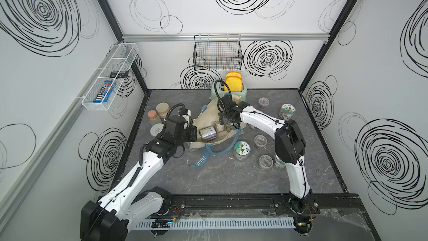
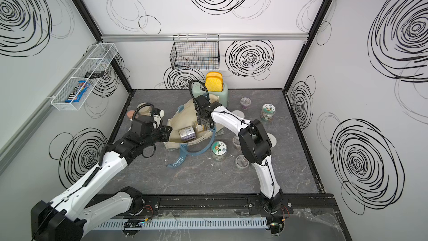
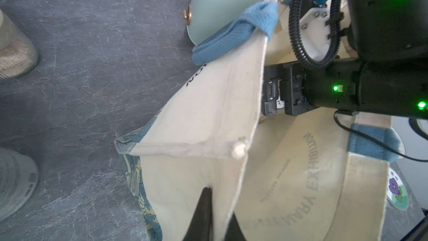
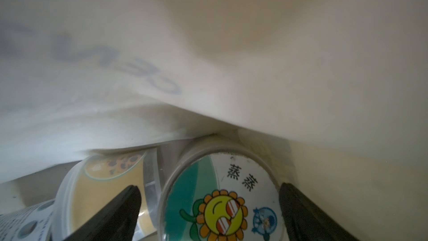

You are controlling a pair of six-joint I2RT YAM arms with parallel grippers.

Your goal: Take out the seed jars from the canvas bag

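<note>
The cream canvas bag (image 1: 205, 115) with blue straps lies open mid-table, a labelled jar (image 1: 207, 133) and an amber jar (image 2: 199, 126) inside. My left gripper is shut at the bag's left side, its tips partly hidden by canvas; whether it pinches fabric is hard to see in the top views. My right gripper is inside the bag, open around a jar with a sunflower lid (image 4: 220, 212); another jar (image 4: 104, 187) lies left of it.
Several jars stand right of the bag, like a green-lidded jar (image 1: 242, 150), and more at back left (image 1: 162, 107). A mint toaster (image 1: 238, 92) with yellow inserts stands behind. The front table strip (image 1: 205, 183) is clear.
</note>
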